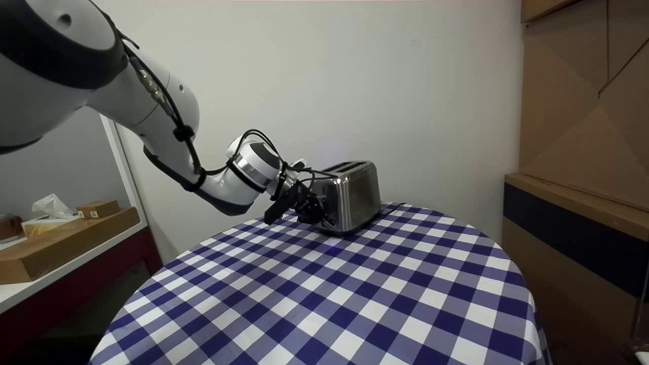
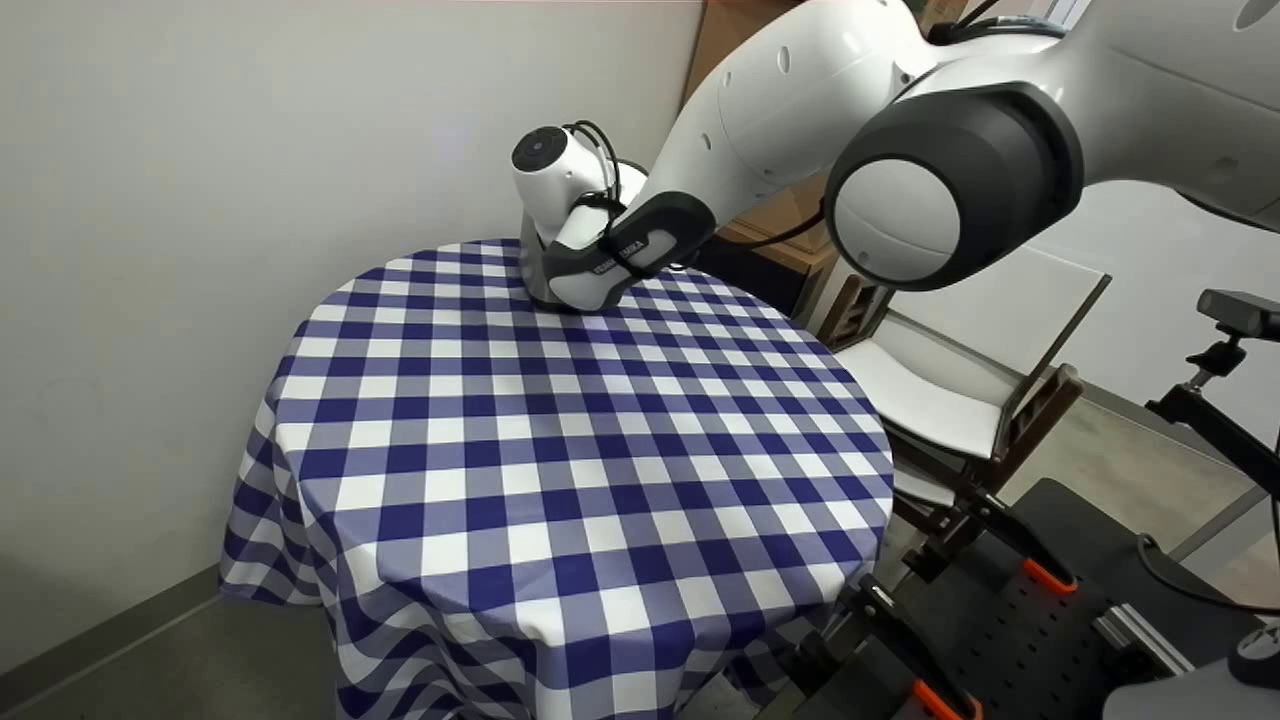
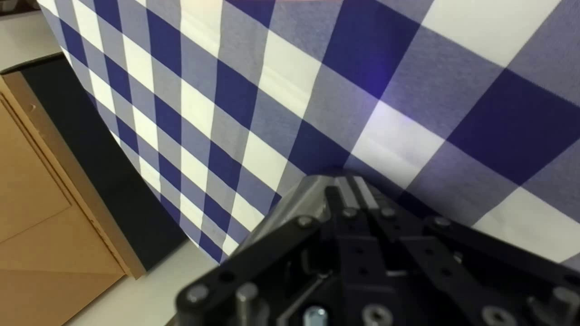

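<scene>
A shiny metal toaster (image 1: 363,195) with slots on top stands upright at the far side of the checkered table. My gripper (image 1: 330,222) is low at the toaster's near-left end, close to its face; whether it touches cannot be made out. In the wrist view the gripper is shut, and nothing shows between its fingers. A strip of the toaster's metal (image 3: 300,198) appears just beyond them. From the second exterior view, the arm covers most of the toaster (image 2: 533,269) and all of the gripper.
The blue-and-white checkered cloth (image 1: 340,296) is bare across the rest of the round table. A dark cord (image 1: 394,209) trails behind the toaster. A wall rises behind, and cardboard panels (image 1: 578,121) stand to the right, beyond the table edge.
</scene>
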